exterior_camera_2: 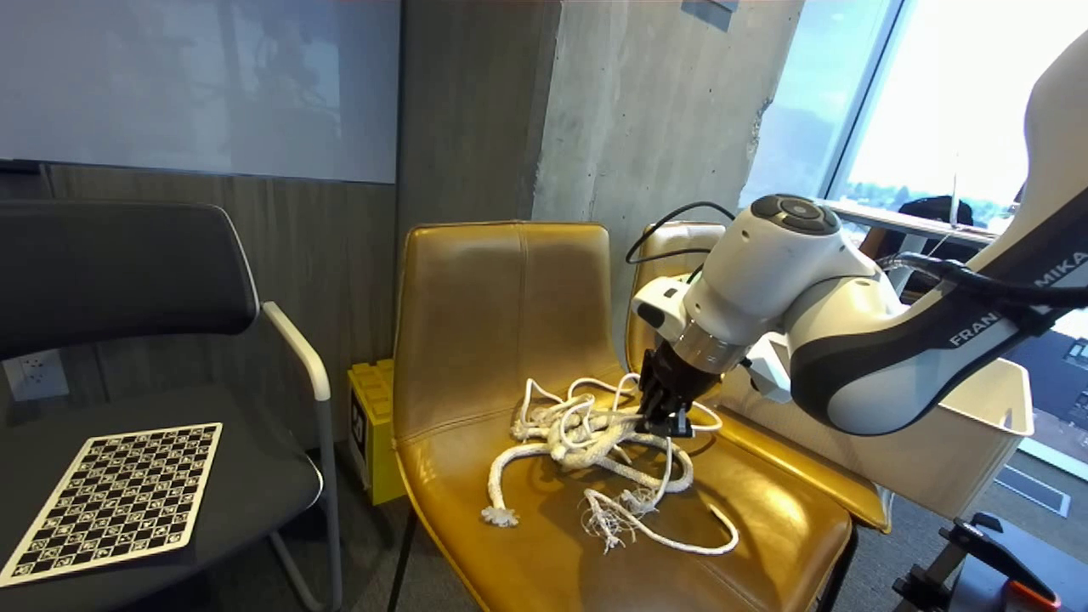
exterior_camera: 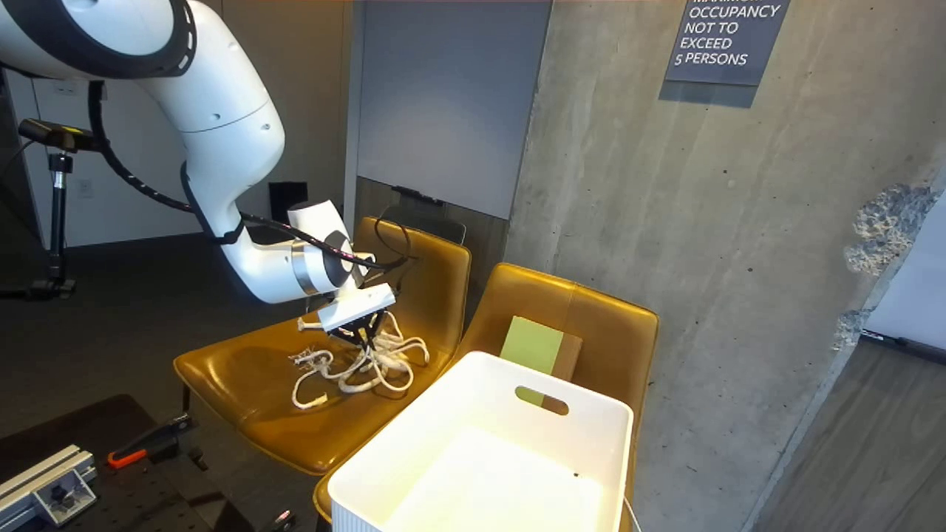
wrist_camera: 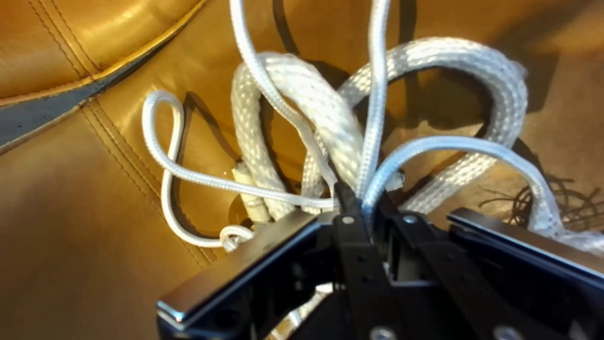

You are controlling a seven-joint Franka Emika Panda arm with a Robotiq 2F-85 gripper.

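A loose tangle of white rope (exterior_camera_2: pixel 592 428), part thick braid and part thin cord, lies on the seat of a tan leather chair (exterior_camera_2: pixel 490 306). Pointing down into it is my gripper. Its black fingers stand close together, with strands of thin white cord (wrist_camera: pixel 374 107) running between them, but it is not yet shut on the rope. Thick loops (wrist_camera: pixel 334 113) lie on the seat just past the fingertips, outside the grip. In exterior view 1 the gripper (exterior_camera: pixel 363 340) is low over the pile, its fingertips partly lost among the cords.
A white bin (exterior_camera: pixel 363 479), looking nearly empty, stands on the neighbouring tan chair (exterior_camera: pixel 612 332), beside the rope's chair. A green and brown board (exterior_camera: pixel 532 344) leans behind it. Away to the left in exterior view 2 is a dark chair bearing a checkered board (exterior_camera_2: pixel 122 490).
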